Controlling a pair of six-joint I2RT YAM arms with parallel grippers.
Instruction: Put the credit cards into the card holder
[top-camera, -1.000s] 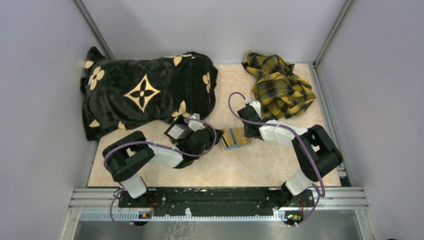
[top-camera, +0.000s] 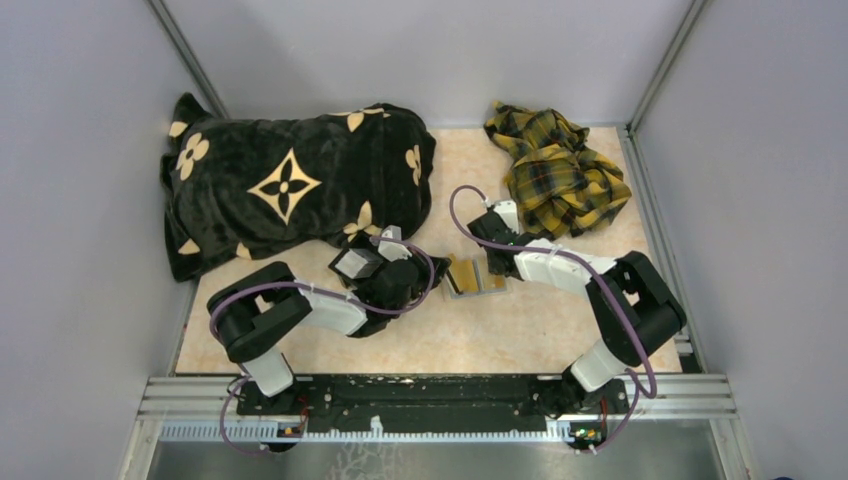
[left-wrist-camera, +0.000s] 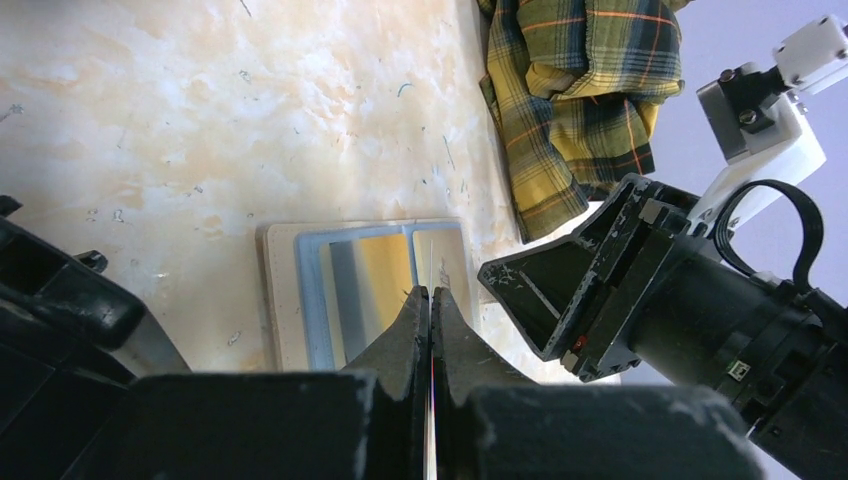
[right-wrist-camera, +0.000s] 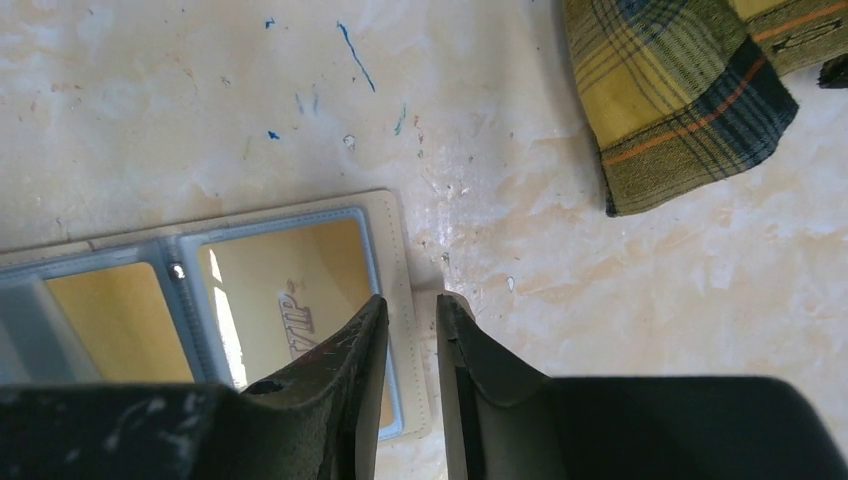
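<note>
The card holder (right-wrist-camera: 285, 290) lies open on the table, with clear blue-edged pockets and yellowish card pieces. Over its left part, my left gripper is shut; a thin upright line between and above its tips looks like a credit card (left-wrist-camera: 431, 262) seen edge-on. Its printed face is hidden from me. At the holder's right edge, my right gripper is over the card holder's border, not holding it; a gap shows between the tips. Seen from above, the card holder (top-camera: 480, 290) sits between both grippers, partly covered by the right one.
A black item with a pale top (top-camera: 355, 262) stands left of the holder, partly behind the left arm. A dark patterned cushion (top-camera: 290, 190) fills the back left. Yellow plaid cloth (top-camera: 565, 180) lies back right. In front of the holder, the table (top-camera: 470, 335) is clear.
My right gripper has shifted and turned slightly to the left. The card holder has moved slightly right and turned a little. The left gripper is nearly still.
</note>
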